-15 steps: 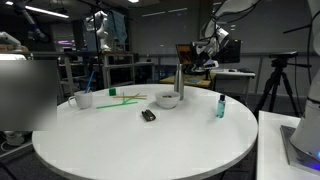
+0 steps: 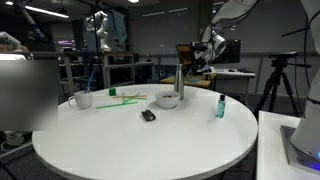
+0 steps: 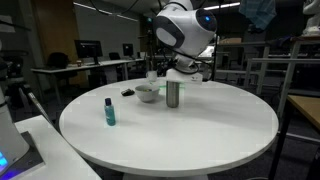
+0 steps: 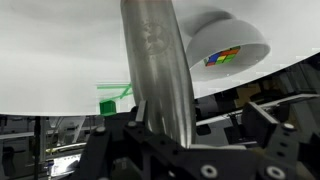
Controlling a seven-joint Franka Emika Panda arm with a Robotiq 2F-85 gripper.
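Note:
A tall silver metal bottle [image 2: 179, 80] stands upright on the white round table, and in exterior view 2 it shows as a grey cylinder [image 3: 172, 96]. My gripper [image 3: 186, 75] is near the bottle's upper end. In the wrist view, the bottle [image 4: 160, 60] runs down the middle of the picture into the space between the dark fingers of my open gripper. Whether either finger touches it, I cannot tell. Close beside the bottle is a white bowl [image 2: 167, 99]; a multicoloured cube [image 4: 222, 57] lies inside it.
A small teal bottle [image 3: 110, 112] stands near the table's edge, well apart. A black object [image 2: 148, 115], a white mug [image 2: 83, 99], a green block [image 4: 107, 107] and several thin sticks [image 2: 125, 98] are spread over the table. Its front stretch [image 2: 140, 150] is clear.
My arm has shifted a little leftward in exterior view 1, bringing the gripper closer to the metal bottle. The bottle and bowl have not visibly moved.

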